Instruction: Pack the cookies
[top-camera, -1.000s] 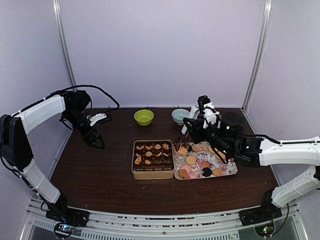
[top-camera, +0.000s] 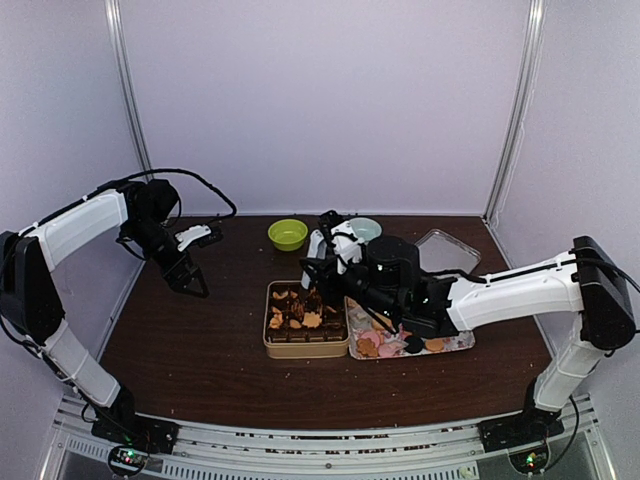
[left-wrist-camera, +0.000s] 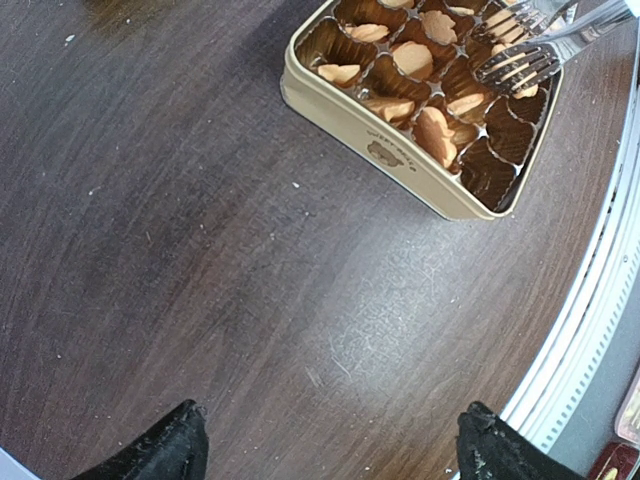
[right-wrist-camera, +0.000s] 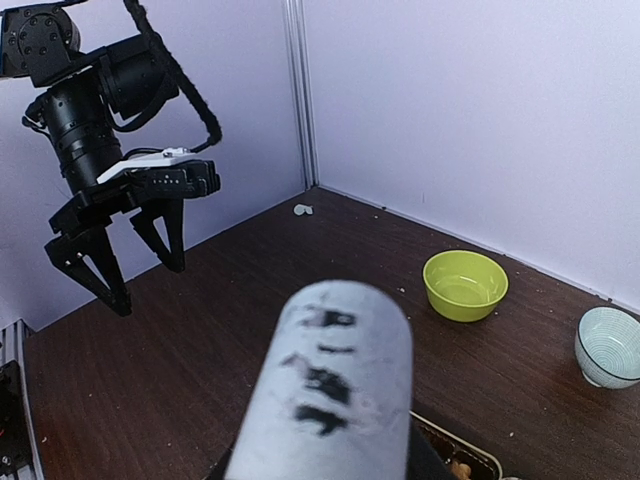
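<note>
The gold tin (top-camera: 306, 350) holds cookies in a brown divided insert. Over it my right gripper (top-camera: 325, 262) holds a pale-handled pair of metal serving tongs, whose slotted tips (left-wrist-camera: 520, 62) are over the right compartments in the left wrist view; whether they grip a cookie is unclear. The tongs' white handle (right-wrist-camera: 320, 390) fills the lower middle of the right wrist view. My left gripper (top-camera: 188, 272) hangs open at the left, above bare table, holding nothing. Right of the tin lies a patterned tray (top-camera: 455, 340) with assorted cookies.
A green bowl (top-camera: 287, 234) and pale blue bowl (top-camera: 366, 226) stand at the back, partly behind the right arm for the latter. An empty tray (top-camera: 448, 250) is at back right. The table's left and front are clear.
My right gripper and the tongs have moved left from above the cookie tray to over the tin. The left arm is nearly still.
</note>
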